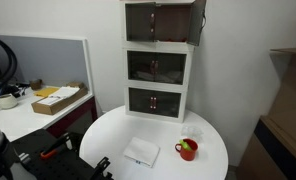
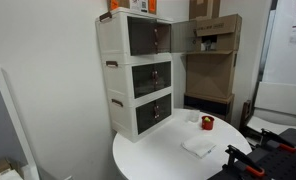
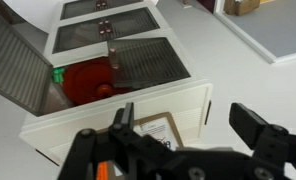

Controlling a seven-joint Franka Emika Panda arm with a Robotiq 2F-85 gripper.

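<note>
A white cabinet [image 1: 156,47] of three stacked units with dark glass doors stands at the back of the round table. On the top unit, the left door [image 1: 141,22] now lies across its side of the opening, while the right door [image 1: 198,22] is swung outward. In the wrist view the compartment holds a red item [image 3: 86,80] with something green beside it; one door [image 3: 18,62] stands out and the other door [image 3: 148,62] covers its half. My gripper is open with nothing between its fingers, near the cabinet.
On the white table [image 1: 113,130] are a red mug [image 1: 187,151] with something green in it, a clear cup [image 2: 194,116] and a white folded cloth or pad [image 1: 141,152]. Stacked cardboard boxes [image 2: 210,75] stand beside the cabinet. The middle of the table is largely free.
</note>
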